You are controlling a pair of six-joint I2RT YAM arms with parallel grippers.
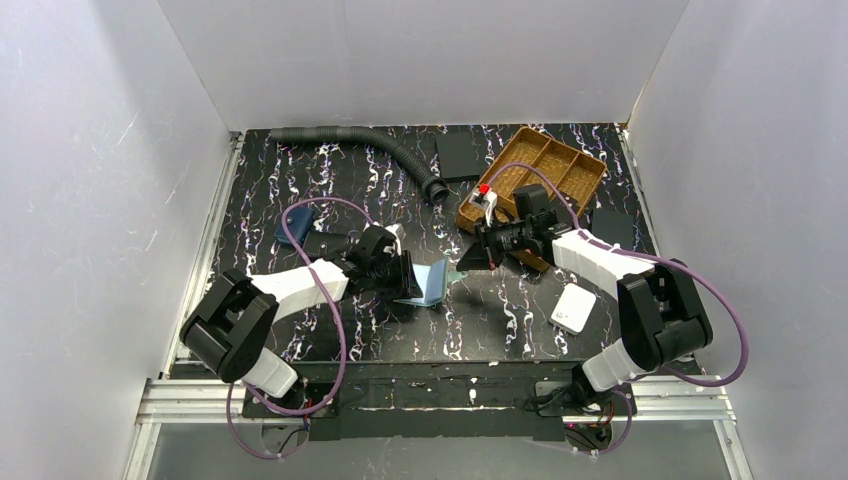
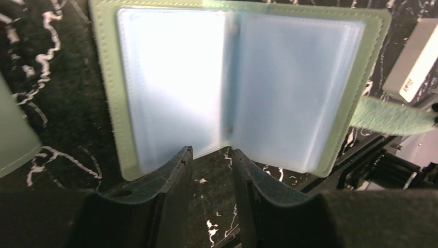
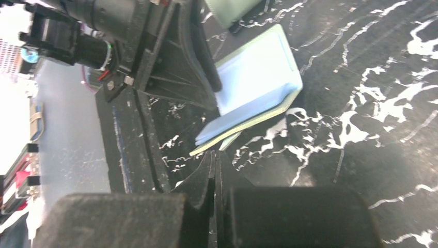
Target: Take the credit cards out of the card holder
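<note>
The card holder [image 1: 430, 283] lies opened with its right half tilted up, a pale green cover with clear sleeves [image 2: 178, 82], on the dark marble table. My left gripper hovers at its edge, fingers nearly together; whether anything is between them is unclear. A green flap [image 2: 387, 114] sticks out from the holder's right side toward my right gripper, which is right of the holder with its fingertips close together, seemingly on that flap. No separate card is clearly visible.
A brown divided tray [image 1: 545, 150] is at the back right. A white case [image 1: 573, 308] lies front right, a blue pouch [image 1: 293, 225] left, a black hose [image 1: 330, 134] at the back.
</note>
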